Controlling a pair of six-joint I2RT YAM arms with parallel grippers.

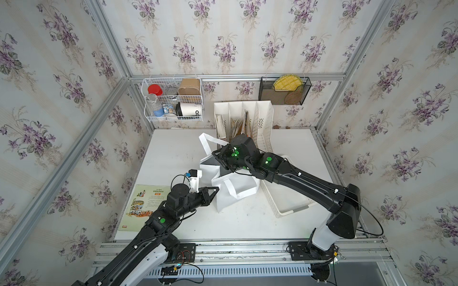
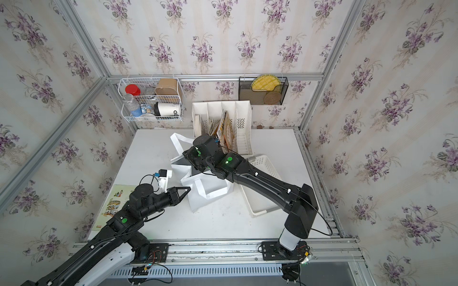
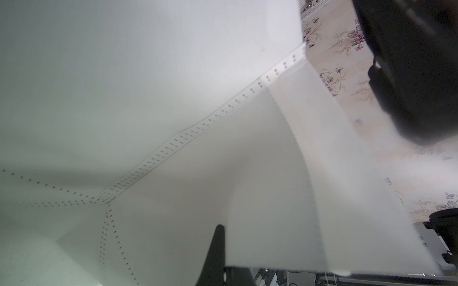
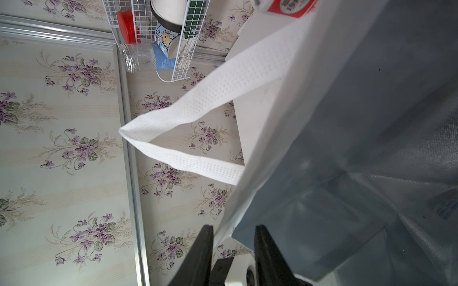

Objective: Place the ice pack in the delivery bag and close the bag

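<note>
The white delivery bag (image 1: 233, 197) stands open mid-table, with a grey lining (image 4: 334, 209) and white handles. My right gripper is at the bag's mouth, its fingers (image 4: 204, 238) apart; a corner of the bag's rim shows between the tips, not visibly pinched. From above, the right arm covers much of the opening. Beside the bag's left side, my left gripper (image 1: 217, 189) is shut, with the bag's white wall (image 3: 267, 205) close at its fingertip; whether it pinches the cloth is unclear. No ice pack is recognisable; a faint bluish patch (image 4: 447, 208) shows inside the bag.
Behind the bag stands a white file rack (image 1: 243, 112). To its right lies a white basket (image 1: 286, 209), partly under the right arm. A green leaflet (image 1: 143, 207) lies at left. Free table remains at the back left and in front of the bag.
</note>
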